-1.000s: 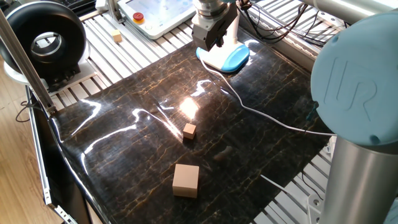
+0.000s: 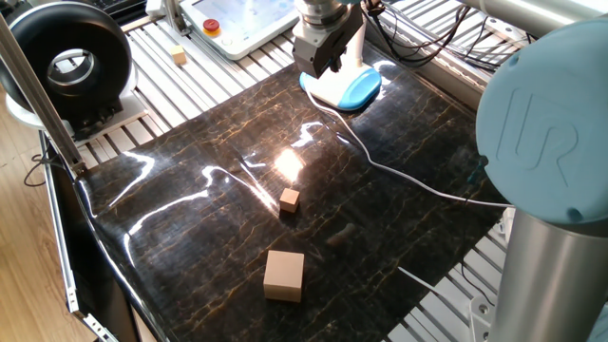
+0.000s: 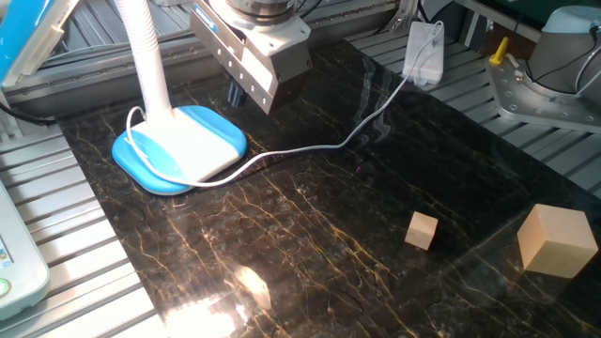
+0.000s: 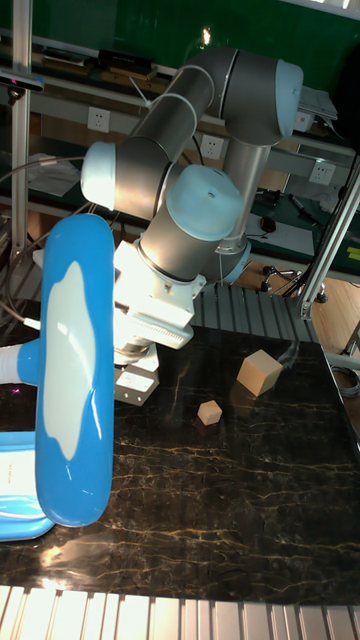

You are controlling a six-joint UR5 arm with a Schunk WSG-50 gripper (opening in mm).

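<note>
A small wooden cube [image 2: 290, 199] rests on the dark marbled sheet, and a larger wooden block [image 2: 284, 275] lies apart from it, nearer the front in exterior view 1. In exterior view 2 the small cube [image 3: 421, 231] is left of the large block [image 3: 556, 241]. My gripper [image 3: 237, 96] hangs above the sheet by the lamp base, well away from both pieces. Its dark fingertips show only as a small stub below the housing, so whether they are apart is unclear. Exterior view 3 shows the small cube [image 4: 210, 412] and large block [image 4: 259, 372] right of the gripper housing.
A blue and white lamp base [image 3: 178, 148] stands close to the gripper. Its white cable [image 3: 310, 147] crosses the sheet. Another little wooden cube [image 2: 179, 55] sits on the slatted table near a control tablet [image 2: 242, 21]. The sheet's left part in exterior view 1 is clear.
</note>
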